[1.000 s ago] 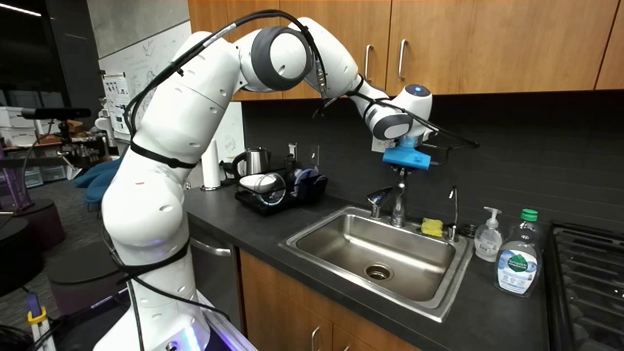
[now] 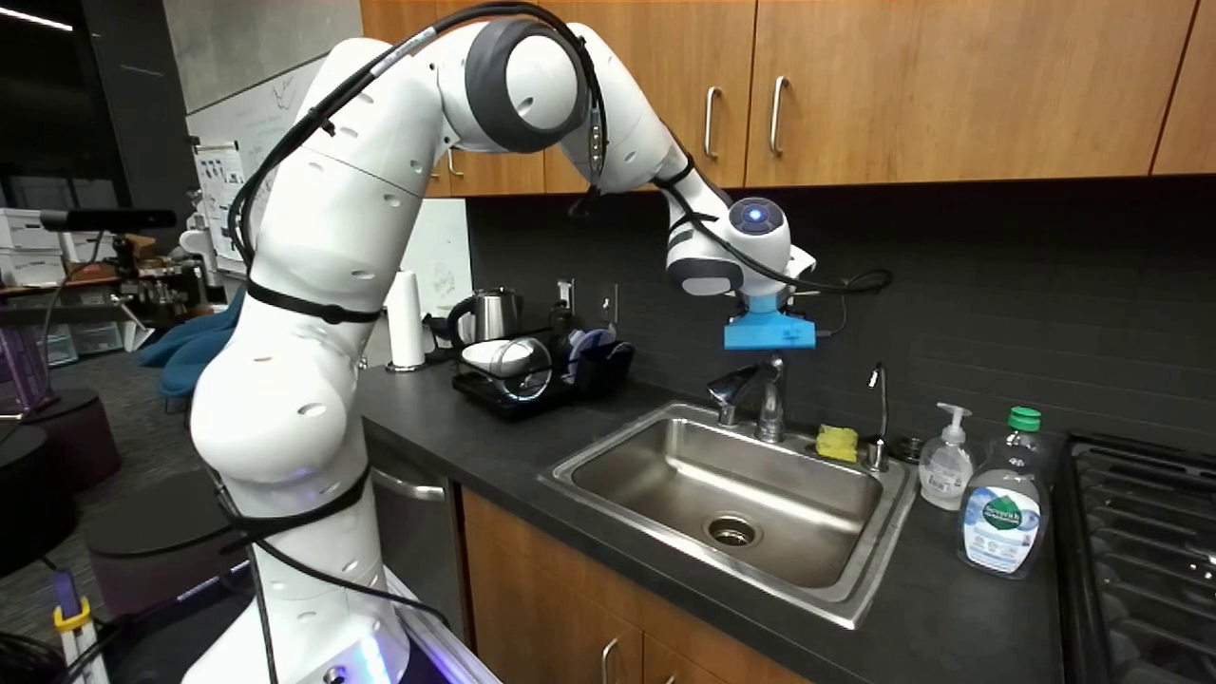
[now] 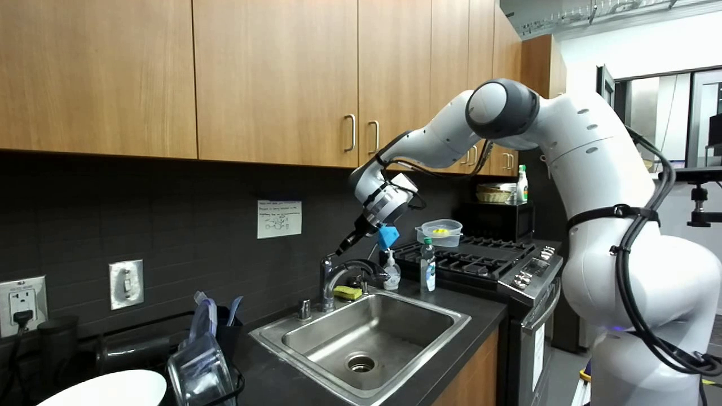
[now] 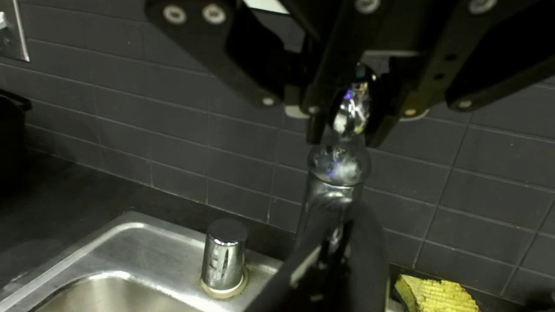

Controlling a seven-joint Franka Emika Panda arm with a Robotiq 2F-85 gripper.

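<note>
A chrome faucet (image 3: 328,287) stands at the back of the sink (image 3: 433,338), its spout out over the basin. Above its body, the shiny knobbed lever handle (image 4: 352,112) sits between the dark fingers of my gripper, which is shut on it. From the side, in exterior view 2, the gripper (image 3: 342,249) reaches down at a slant onto the faucet's top. A blue mount (image 2: 770,331) hides the fingers in exterior view 1.
A yellow sponge (image 2: 837,444) lies behind the basin near a small thin tap (image 2: 880,410). A soap pump (image 2: 944,467) and a green-capped bottle (image 2: 1005,513) stand right of the sink, before the stove (image 2: 1146,547). A dish rack (image 2: 536,382) is left. The basin looks empty.
In exterior view 1, the wrist and blue mount have shifted left and tilted differently. The paper on the wall behind them is now hidden.
</note>
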